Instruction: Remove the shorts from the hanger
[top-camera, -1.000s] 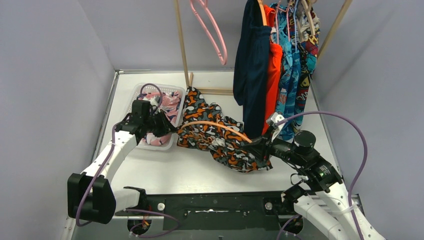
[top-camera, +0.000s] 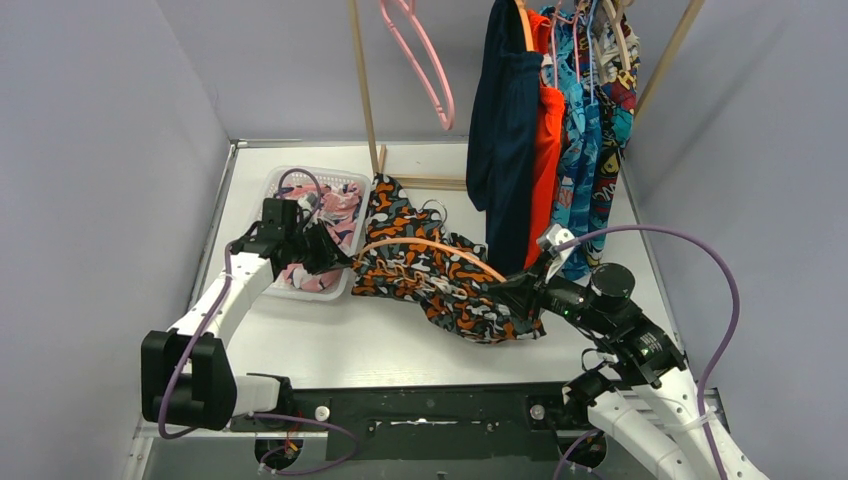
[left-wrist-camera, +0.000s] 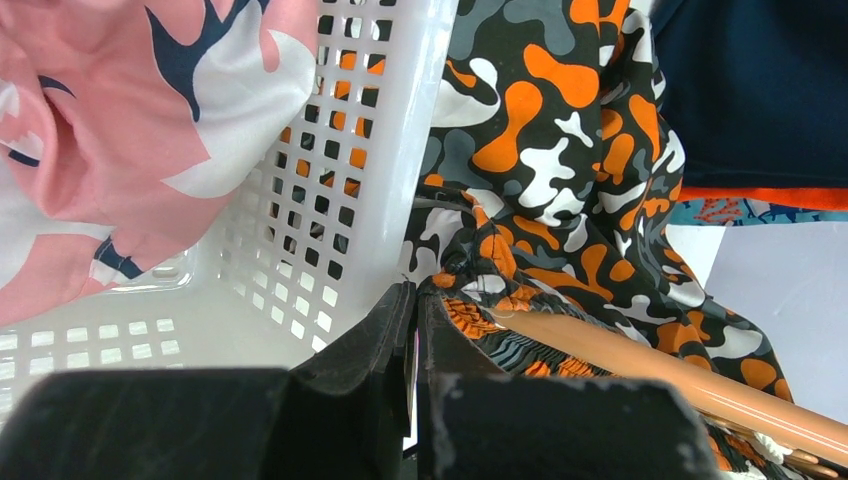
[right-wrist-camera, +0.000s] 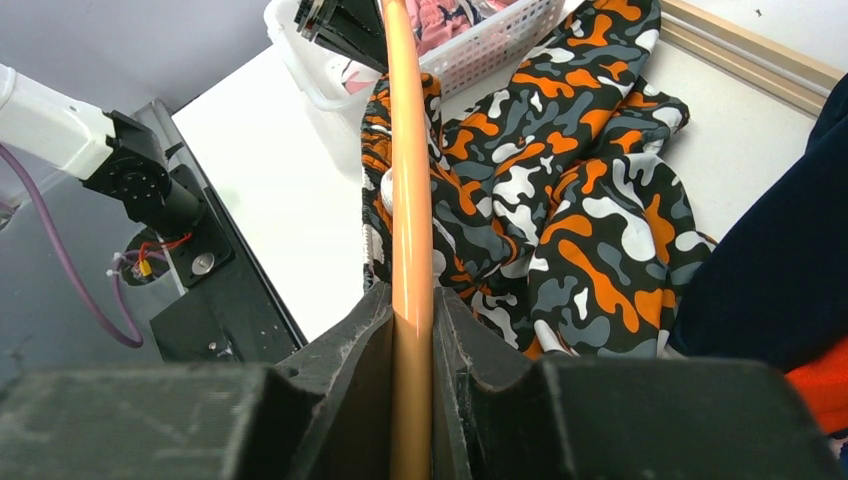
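Note:
The camouflage shorts (top-camera: 400, 285), in orange, grey, white and black, lie spread in folds on the table. An orange hanger (top-camera: 430, 247) arches over them; its far end (left-wrist-camera: 530, 325) sits at the gathered waistband (left-wrist-camera: 478, 318) in the left wrist view. My left gripper is shut, with the waistband's edge pinched at its fingertips, just beside the hanger's end. My right gripper is shut around the other side of the hanger, which runs lengthwise between its fingers. The hanger's right end is hidden by the right gripper.
A white basket (left-wrist-camera: 400, 110) with pink patterned cloth (top-camera: 345, 200) stands right beside the left gripper. Dark blue trousers (top-camera: 505, 140) and other garments hang at the right back. An empty pink hanger (top-camera: 430, 75) hangs above. The table's front strip is clear.
My left gripper has shifted very slightly left, and the waistband edge at its tips has moved with it. The hanger and right gripper are nearly still.

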